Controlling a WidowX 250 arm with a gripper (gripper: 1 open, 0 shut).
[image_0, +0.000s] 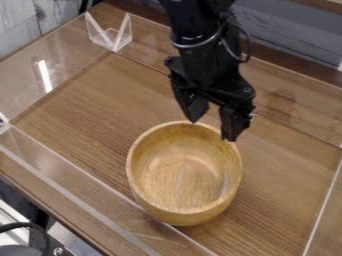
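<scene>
My black gripper hangs from the top of the view, just above and behind the far rim of an oval tan bowl that sits in the lower middle of the wooden surface. The fingertips are spread apart, and I see nothing held between them. The bowl looks empty.
A clear, angular object stands at the back left. The wooden surface is bare to the left and right of the bowl. Raised edges border it at the back and sides. A black cable lies at the lower left corner.
</scene>
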